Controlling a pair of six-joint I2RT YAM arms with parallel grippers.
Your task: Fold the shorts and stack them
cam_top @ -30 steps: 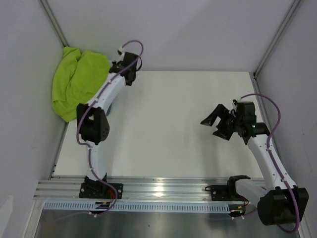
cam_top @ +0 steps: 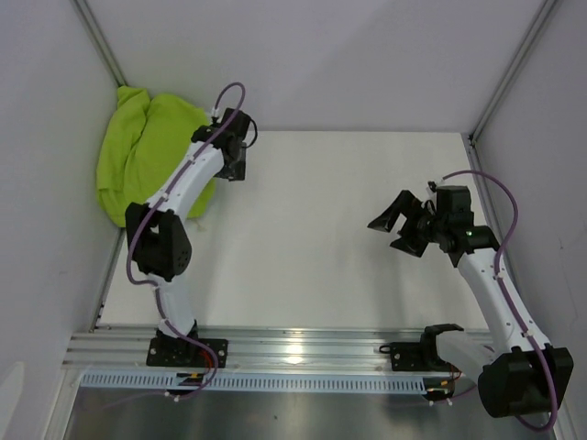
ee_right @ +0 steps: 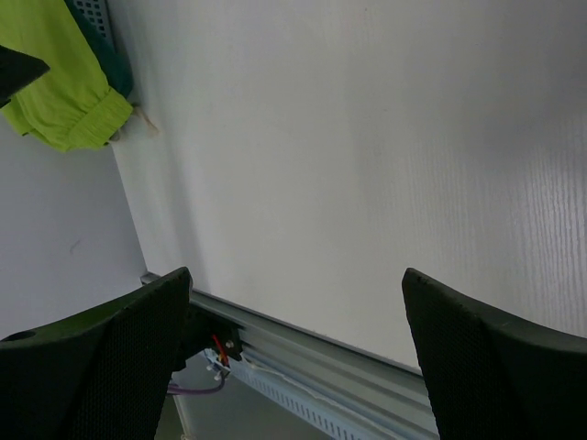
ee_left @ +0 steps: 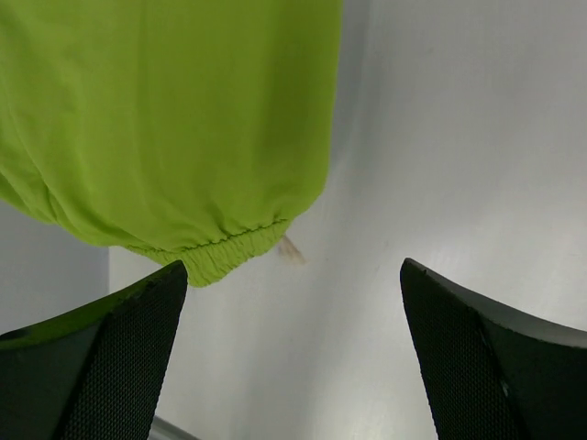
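Green shorts (cam_top: pixel 151 151) lie in a loose heap at the back left of the table. A gathered waistband edge (ee_left: pixel 215 257) of the green cloth shows in the left wrist view, with a short light cord (ee_left: pixel 292 250) beside it. My left gripper (cam_top: pixel 235 172) is open just right of the heap, its fingers (ee_left: pixel 119 367) apart with bare table between them. Part of the heap is hidden under the left arm. At the right of the table, my right gripper (cam_top: pixel 389 235) stands open and empty. A dark teal edge (ee_right: pixel 108 64) shows beside the green cloth (ee_right: pixel 83 101).
The white table (cam_top: pixel 303 229) is clear across its middle and right. Grey walls (cam_top: pixel 303 64) enclose the back and sides, the heap lying against the left corner. A perforated grey surface (ee_right: pixel 94 16) shows beyond the teal edge. A metal rail (cam_top: pixel 293 344) runs along the front.
The left arm moved slightly left and toward the front. Green cloth now reaches farther right, where a teal edge showed before. The right arm has hardly moved.
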